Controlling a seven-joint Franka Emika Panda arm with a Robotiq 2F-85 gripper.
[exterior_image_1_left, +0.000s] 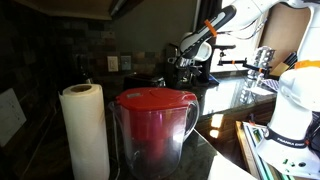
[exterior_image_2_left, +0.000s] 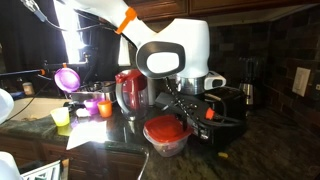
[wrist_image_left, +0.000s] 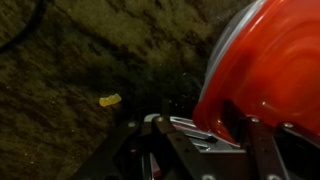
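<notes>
A clear container with a red lid (exterior_image_2_left: 168, 130) sits on the dark counter in exterior view 2. The red lid (wrist_image_left: 275, 70) fills the right side of the wrist view, its pale rim curving down toward the fingers. My gripper is at the lid's near edge, its dark fingers apart with part of the rim between them. Whether both fingers touch the lid cannot be made out. In exterior view 2 the gripper (exterior_image_2_left: 192, 118) reaches down beside the container, its tips partly hidden.
A small yellow-orange bit (wrist_image_left: 110, 100) lies on the counter near the container. A red-lidded pitcher (exterior_image_2_left: 130, 92) and coloured cups (exterior_image_2_left: 62, 120) stand on the other side. A paper towel roll (exterior_image_1_left: 86, 132) is beside the pitcher. Bare counter (exterior_image_2_left: 270, 150) lies to the left in the wrist view.
</notes>
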